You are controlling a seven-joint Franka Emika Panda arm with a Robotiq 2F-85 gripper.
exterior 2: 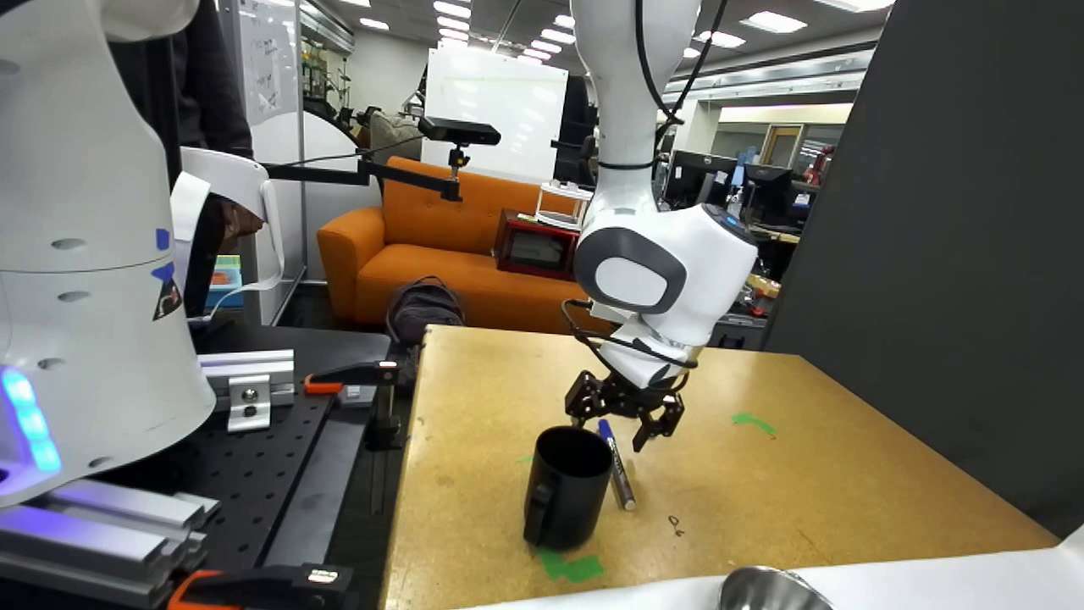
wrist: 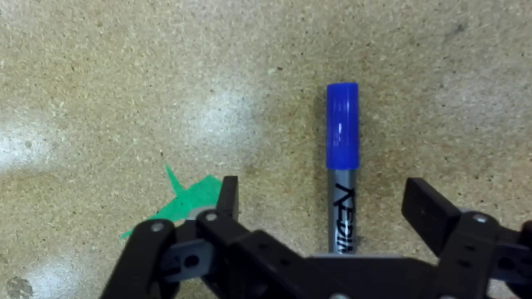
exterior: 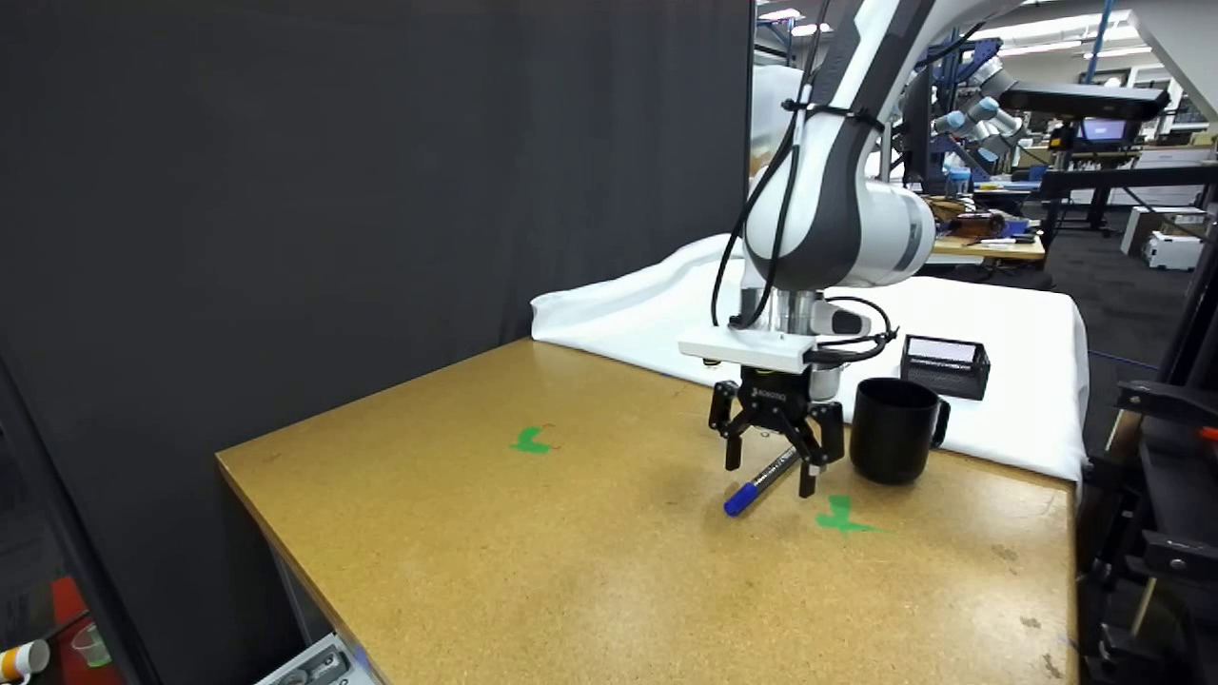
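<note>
A marker with a blue cap (wrist: pixel 342 127) and a grey barrel (wrist: pixel 341 209) lies flat on the wooden table. My gripper is open above it, one finger on each side, with the marker between them in the wrist view and not touched by either. In exterior view 1 the gripper (exterior: pixel 771 470) hangs over the marker (exterior: pixel 744 498), whose far end is partly covered by the fingers. Close by stands an upright black mug (exterior: pixel 891 432), its handle turned away from the gripper. From the other side, the mug (exterior 2: pixel 569 490) is next to the marker (exterior 2: pixel 619 473).
Green tape (exterior: pixel 841 516) marks the table near the mug, with another piece (exterior: pixel 530 440) farther left. A black box (exterior: pixel 945 365) rests on the white cloth (exterior: pixel 1028 342) behind. A metal bowl (exterior 2: pixel 769 590) sits at the cloth's edge. The table's left part is clear.
</note>
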